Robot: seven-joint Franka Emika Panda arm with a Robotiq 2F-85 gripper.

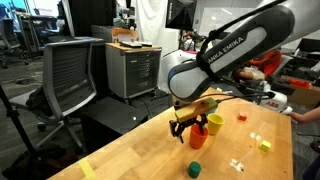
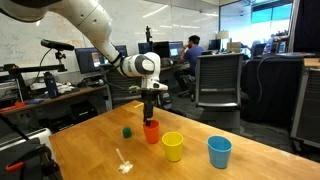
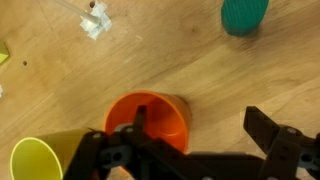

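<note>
A red-orange cup (image 3: 150, 102) stands upright, its mouth facing up in the wrist view. My gripper is open above it, with the cup's near wall in the gap. One finger (image 3: 134, 138) lies over the cup's mouth; the other (image 3: 264, 126) is outside, over bare wood. Whether either touches the cup cannot be told. In exterior view 1 the red cup (image 1: 199, 138) sits right under the fingers. A yellow cup (image 3: 38, 158) stands close beside it, partly hidden by the gripper. In exterior view 2 a blue cup (image 2: 219, 152) stands farther right.
A small green object (image 3: 243, 14) lies near the red cup. A white piece with a thin stick (image 2: 124, 158) rests on the wooden table (image 2: 80, 155). Small yellow (image 1: 265, 146) and red blocks (image 1: 267, 94) lie farther right. The table's left part in exterior view 1 is clear.
</note>
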